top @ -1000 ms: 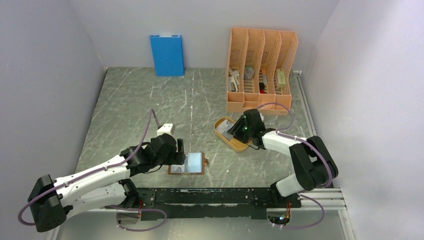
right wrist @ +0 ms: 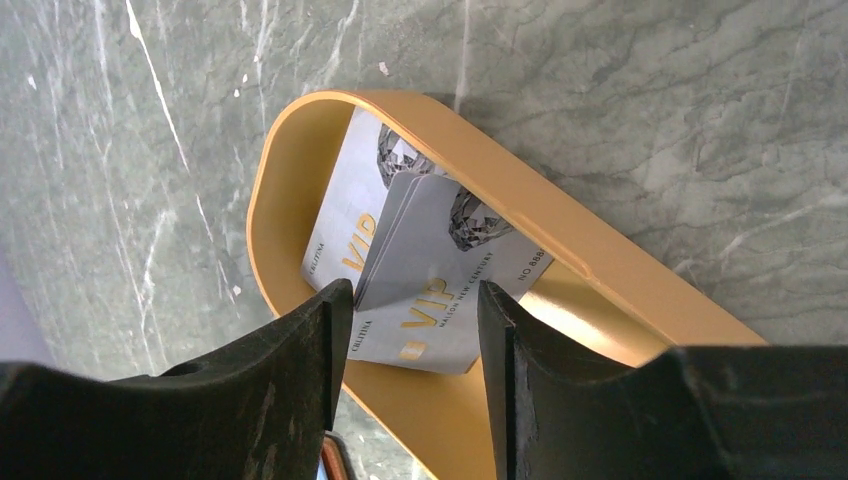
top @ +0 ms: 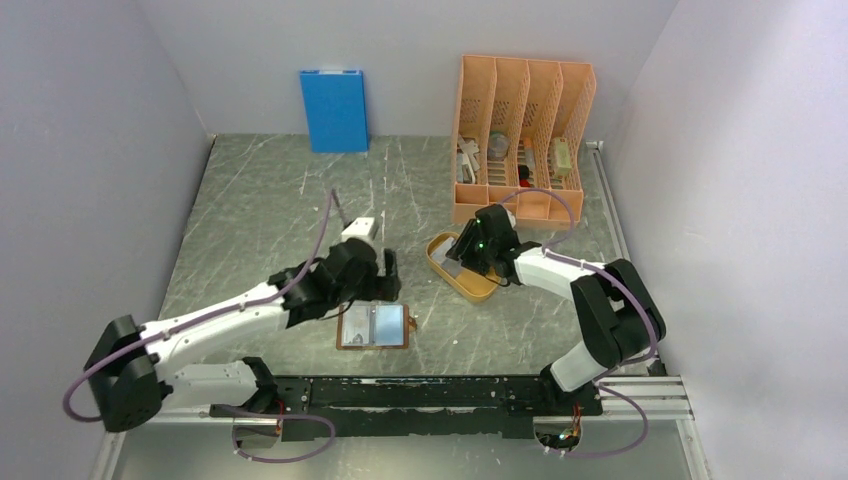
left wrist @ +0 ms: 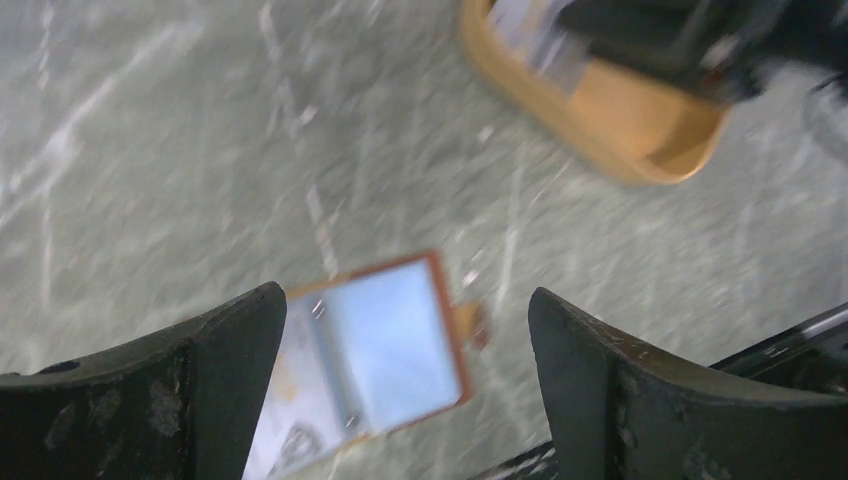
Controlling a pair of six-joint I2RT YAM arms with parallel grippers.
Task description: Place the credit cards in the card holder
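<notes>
Grey VIP credit cards (right wrist: 430, 300) lie stacked in a tan oval tray (right wrist: 640, 290). My right gripper is open over them, its left finger at the cards' edge, the other over their lower right part. The card holder (top: 372, 327), wooden-edged with a pale blue side, lies at the table's front middle. My left gripper is open above the holder, with nothing between its fingers.
A peach compartment organiser (top: 520, 205) with small items stands behind the tray. A blue panel (top: 334, 110) leans at the back wall. The table's left part (top: 230, 210) is clear.
My left arm has moved right and toward the back, rising from its earlier place. The right gripper has shifted slightly toward the back left over the tray.
</notes>
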